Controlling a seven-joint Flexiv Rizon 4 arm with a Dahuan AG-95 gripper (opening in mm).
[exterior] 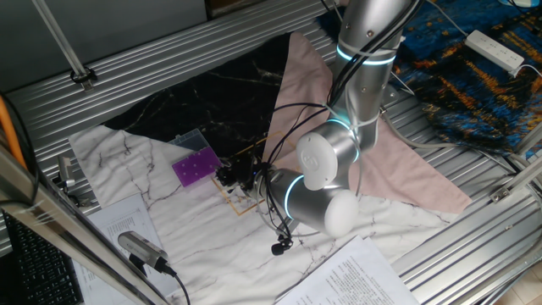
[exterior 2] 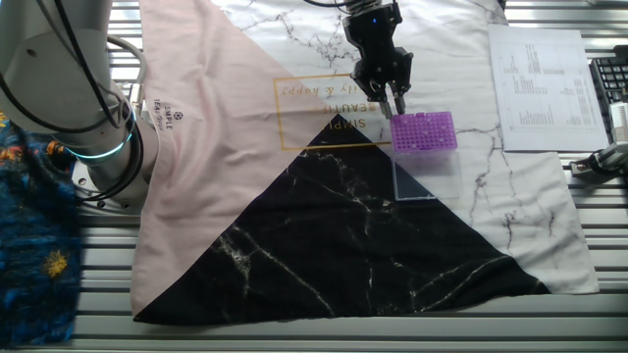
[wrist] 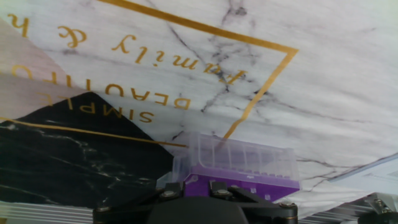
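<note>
A purple rack box (exterior 2: 425,132) lies on the marble-patterned cloth, its clear lid (exterior 2: 428,177) folded open flat onto the black part of the cloth. From above, my gripper (exterior 2: 393,109) points down at the box's edge near one corner. In the wrist view a gap shows between the fingertips of my gripper, with the purple of the box behind it. The box's clear side (wrist: 245,157) rises just beyond the fingers. Whether a finger touches the box cannot be told. Exterior view 1 has the box (exterior: 196,169) beside the dark gripper, whose fingertips are hard to make out there.
Printed papers (exterior 2: 546,88) lie beyond the box, with a keyboard (exterior: 35,258) near them. A small grey device (exterior: 142,252) on a cable stands toward the front left. Much of the black cloth (exterior 2: 294,255) is bare.
</note>
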